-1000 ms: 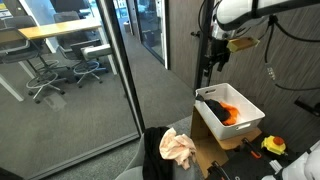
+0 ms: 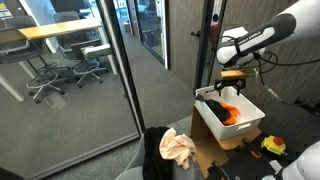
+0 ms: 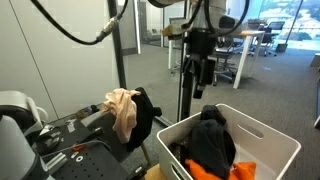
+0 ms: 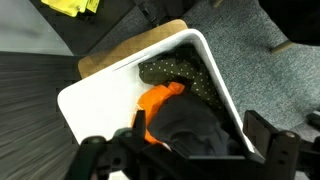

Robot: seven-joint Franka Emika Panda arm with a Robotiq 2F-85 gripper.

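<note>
My gripper is open over the white bin (image 4: 77,98), with nothing between its fingers. Inside the bin lies an orange cloth (image 4: 155,97), with a black cloth (image 4: 186,120) beside and partly over it. A dark speckled cloth (image 4: 180,69) lies along one wall in the wrist view. From the side, the gripper (image 2: 223,87) hangs just above the bin's contents, pointing down. In the second exterior view the orange cloth (image 3: 207,150) shows below the black cloth (image 3: 211,125).
Outside the bin, a peach cloth (image 2: 178,148) and a black cloth (image 2: 157,153) drape side by side. A yellow object (image 2: 277,142) sits on the dark table near the bin's corner. Glass panels and office chairs (image 2: 86,62) stand farther back.
The arm has come down towards the bin, lowering the gripper from well above it to just over the cloths. The bin and the draped cloths have not moved.
</note>
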